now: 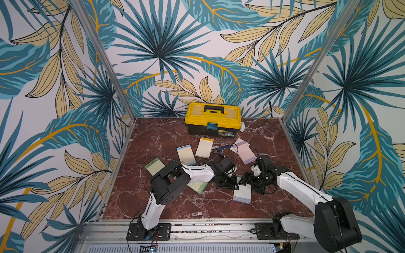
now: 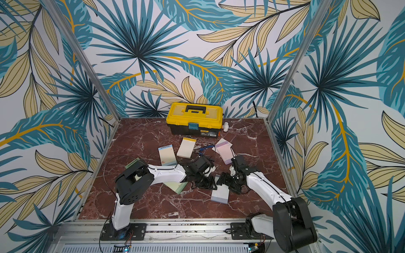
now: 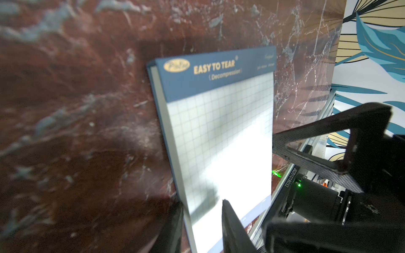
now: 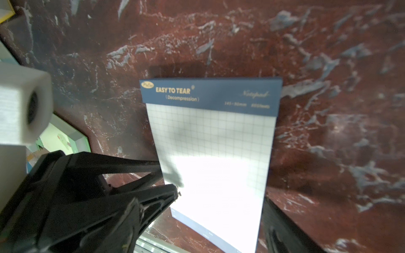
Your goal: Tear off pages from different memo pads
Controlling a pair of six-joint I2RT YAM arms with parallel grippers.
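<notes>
A white grid memo pad (image 4: 219, 147) with a blue "EASY TO TEAR" header (image 3: 219, 71) lies between my two grippers. My left gripper (image 1: 231, 185) is low at the pad's left edge; in the left wrist view its fingertips reach the lower part of that edge, parted, with no clear grip visible. My right gripper (image 2: 230, 185) is over the pad's right side; in the right wrist view its fingers stand wide apart around the lower part of the pad, holding nothing.
Several other pads, including a yellow-topped one (image 1: 204, 147) and a pink one (image 1: 245, 154), lie behind and left. Blue-handled pliers (image 1: 223, 149) sit among them. A yellow toolbox (image 1: 213, 113) stands at the back. The front right tabletop is fairly clear.
</notes>
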